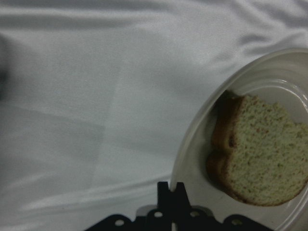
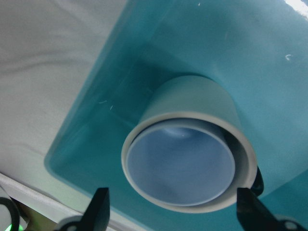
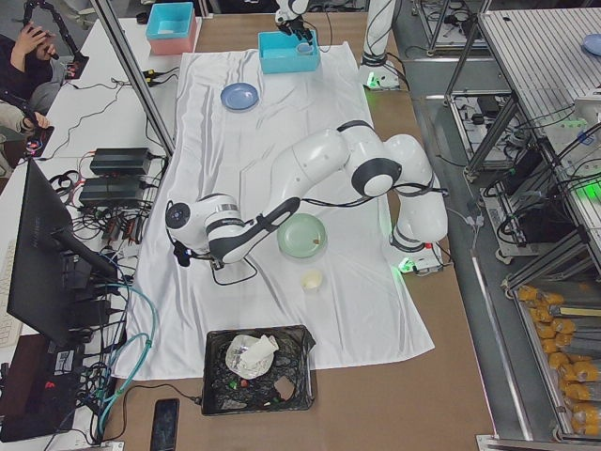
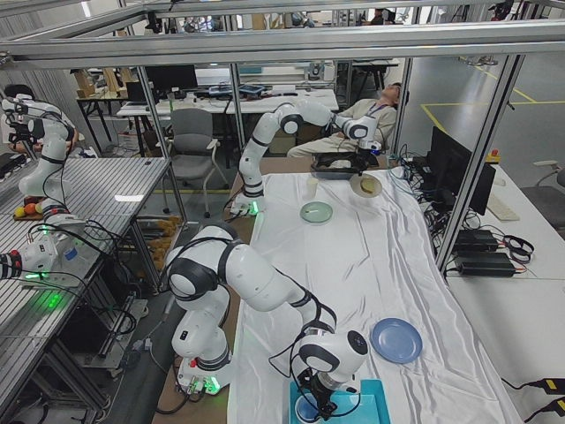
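A bread slice (image 1: 262,154) lies in a pale bowl (image 1: 190,144), also seen in the right camera view as a pale dish (image 4: 357,184) beneath the left arm. My left gripper is shut at the bowl's rim, fingertips almost together; whether the rim is between them is unclear. My right gripper is open over a blue bin (image 2: 86,125), its fingers either side of nested cups (image 2: 178,161), a blue one inside a paler one.
A green plate (image 3: 300,236), a cream cup (image 3: 311,280) and a blue plate (image 3: 239,96) are on the white cloth. A black crate (image 3: 216,395) with items stands at the near edge.
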